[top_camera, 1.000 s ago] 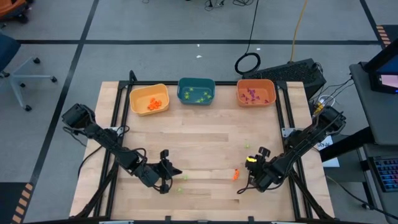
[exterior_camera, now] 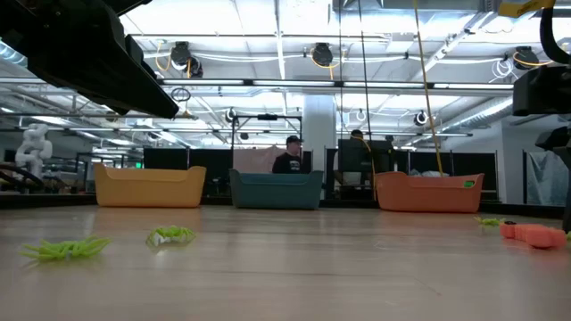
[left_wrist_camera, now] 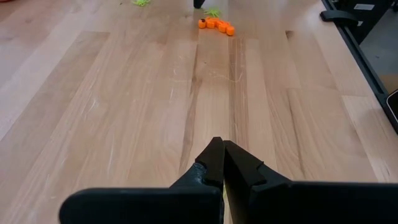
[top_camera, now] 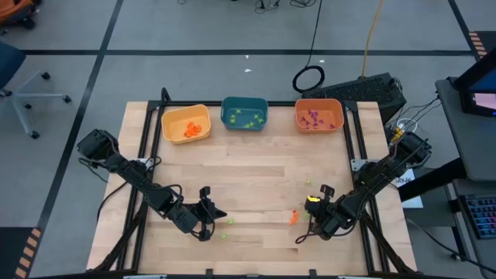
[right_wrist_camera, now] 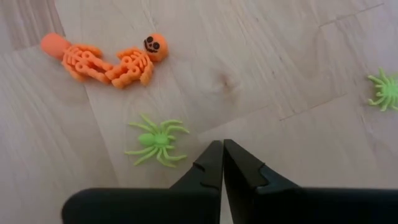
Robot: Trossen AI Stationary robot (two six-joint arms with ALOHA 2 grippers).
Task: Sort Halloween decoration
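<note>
Two orange skeletons lie end to end on the wood, upper left in the right wrist view. A green spider (right_wrist_camera: pixel 157 140) rests just left of my right gripper, whose fingers are closed together with nothing between them. Another green spider (right_wrist_camera: pixel 387 91) is at that view's right edge. On the left side, my left gripper is also shut and empty. Two more green spiders (exterior_camera: pixel 68 249) (exterior_camera: pixel 169 235) lie near the left arm. Orange figures (top_camera: pixel 192 130), green spiders (top_camera: pixel 246 119) and purple pieces (top_camera: pixel 314 120) sit in separate bins.
Along the table's back edge stand a yellow-orange bin (top_camera: pixel 172 133), a teal bin (top_camera: pixel 229 107) and a red-orange bin (top_camera: pixel 335 112). Black frame rails (top_camera: pixel 359 136) run down both sides. The table's centre (top_camera: pixel 240 174) is bare.
My right gripper has shifted very slightly. The left arm, the bins and the loose pieces look the same.
</note>
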